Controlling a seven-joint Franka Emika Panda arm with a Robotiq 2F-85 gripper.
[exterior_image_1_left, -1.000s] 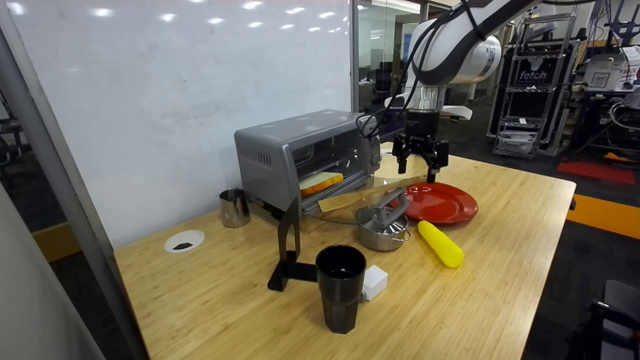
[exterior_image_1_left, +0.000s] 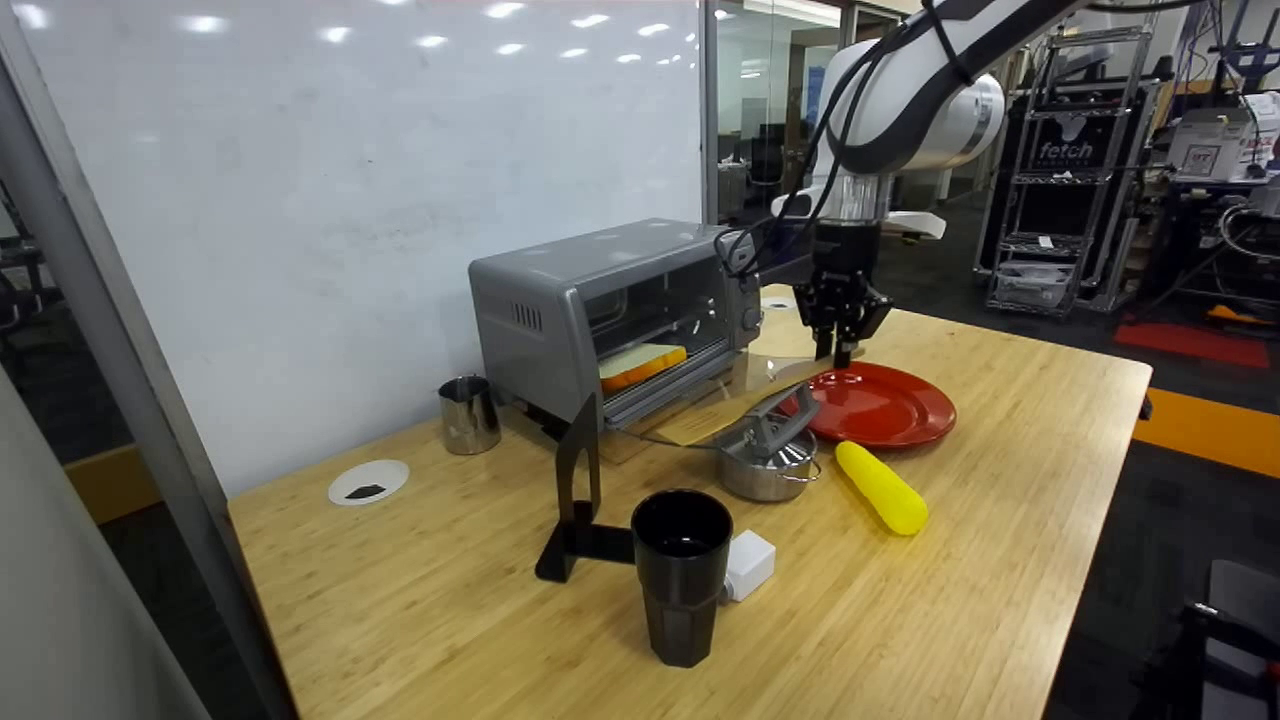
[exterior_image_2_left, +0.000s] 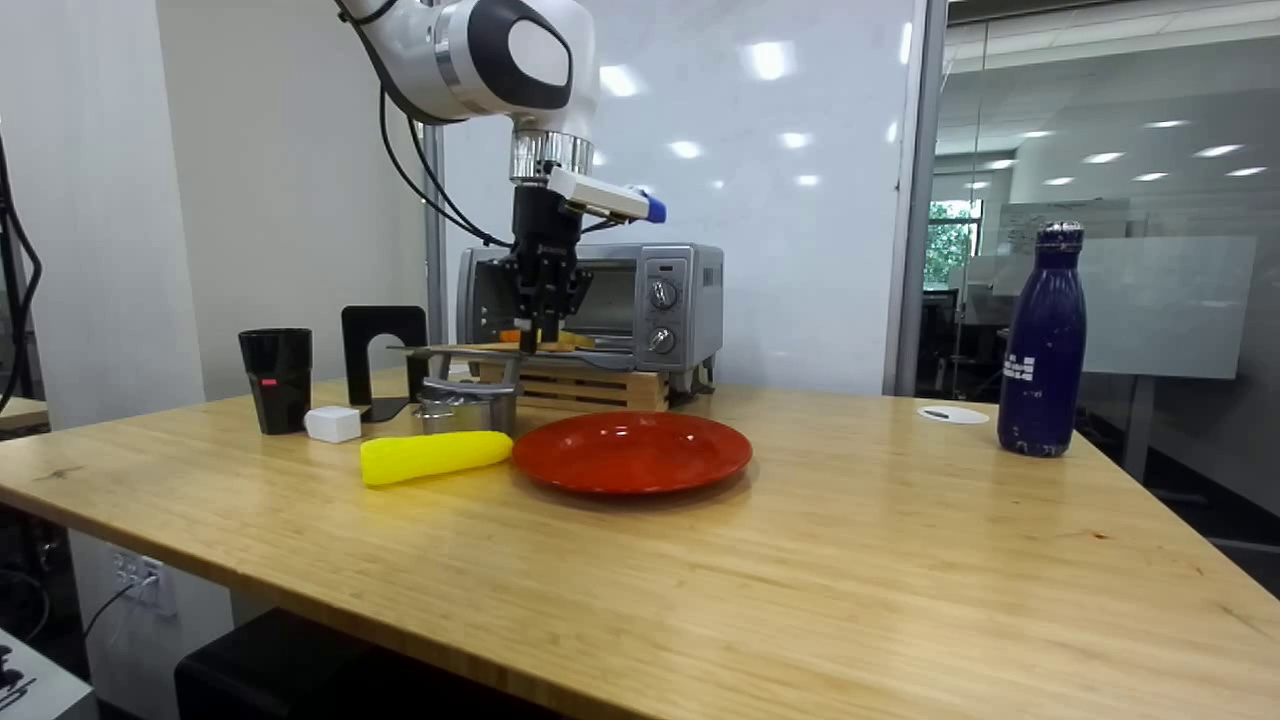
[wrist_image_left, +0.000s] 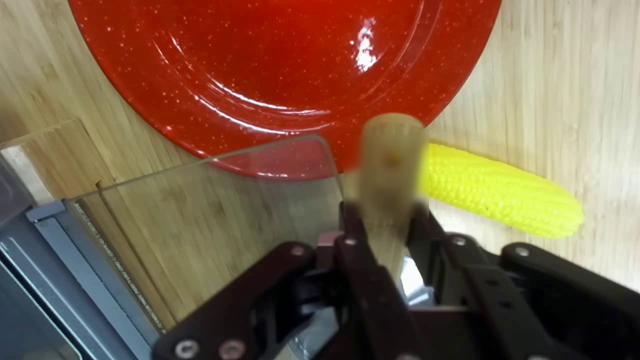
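Note:
My gripper (exterior_image_1_left: 836, 358) is shut on the handle of a wooden spatula (exterior_image_1_left: 720, 415), just behind the red plate as seen from exterior view 2. The handle end of the spatula (wrist_image_left: 391, 162) pokes out past my fingers in the wrist view, over the near rim of the plate. Its flat head reaches toward the open oven door, passing close to the lidded steel pot (exterior_image_1_left: 768, 470). Whether the spatula still touches the door or the pot lid, I cannot tell.
The grey toaster oven (exterior_image_1_left: 624, 270) stands open with bread (exterior_image_1_left: 639, 365) inside; its glass door (wrist_image_left: 228, 210) lies beneath my gripper. Around are the red plate (exterior_image_2_left: 633, 450), yellow corn (exterior_image_1_left: 883, 487), black cup (exterior_image_1_left: 680, 570) and blue bottle (exterior_image_2_left: 1041, 342). The table's right side in exterior view 2 is clear except for the blue bottle and a small white disc.
The fingers stood apart a second ago and have closed around the spatula's handle. The spatula has turned slightly, its head shifting toward the pot.

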